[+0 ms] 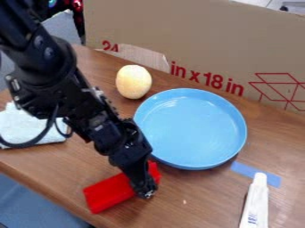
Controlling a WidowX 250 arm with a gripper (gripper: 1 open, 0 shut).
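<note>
The black arm comes down from the upper left, and its gripper (142, 187) is low on the wooden table, shut on a red object (110, 191) that lies near the table's front edge, left of and in front of a blue plate (191, 129). The fingertips are at the object's right end; their grip is partly hidden by the dark gripper body.
A pale yellow round object (134, 82) sits behind the plate. A white cloth (24, 129) lies at the left, a white tube (254, 202) on the right by blue tape (256, 171). A cardboard box (215, 44) walls the back.
</note>
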